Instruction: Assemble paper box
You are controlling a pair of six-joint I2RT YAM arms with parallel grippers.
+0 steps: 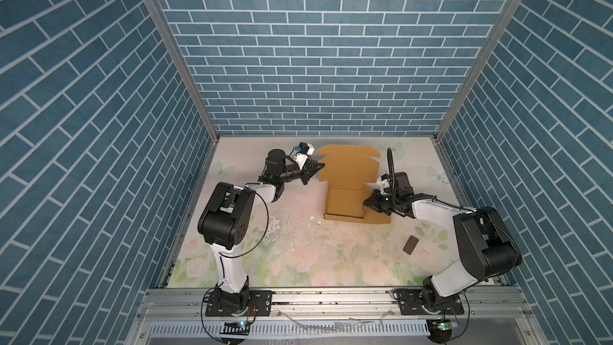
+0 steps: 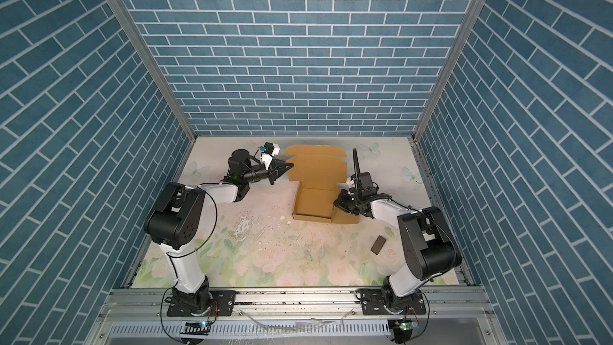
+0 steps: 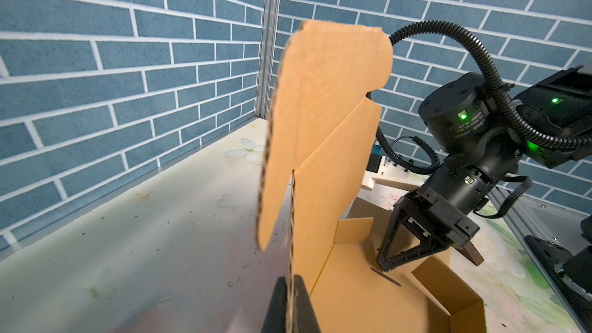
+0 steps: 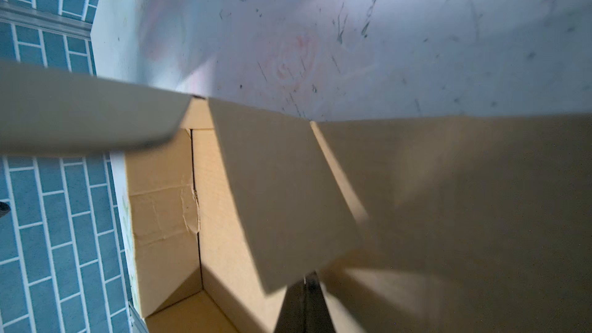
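The brown cardboard box [image 1: 345, 202] lies open near the table's middle, its left and front walls upright. Behind it the lid [image 1: 348, 167] stands raised. My left gripper [image 1: 323, 164] is shut at the lid's left edge; in the left wrist view that thin edge runs down between its fingers. My right gripper [image 1: 366, 204] reaches over the box's right side, where a side panel [image 1: 378, 218] sticks out past the front corner. In the right wrist view its fingertips [image 4: 312, 280] are together against a shaded flap [image 4: 277, 191]; nothing clearly shows between them. The arm hides much of the right side.
A small dark rectangular block [image 1: 410, 244] rests on the table front right of the box. Pale scraps [image 1: 314, 218] lie left of the box. The table's front left is otherwise clear.
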